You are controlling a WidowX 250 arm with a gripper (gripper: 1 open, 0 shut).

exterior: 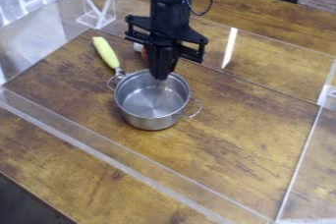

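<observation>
A black gripper [163, 71] hangs at upper centre, its fingertips low over the back rim of a steel pot [155, 104] with two wire handles. It looks shut, with nothing visible between its fingers. A yellow corn-like object [105, 52] lies left of the arm. A red object [140, 49] behind it is mostly hidden by the gripper.
The wooden table [237, 149] is clear at the right and front. Transparent walls or edges border the work area on several sides, and a clear bracket stands at the back left.
</observation>
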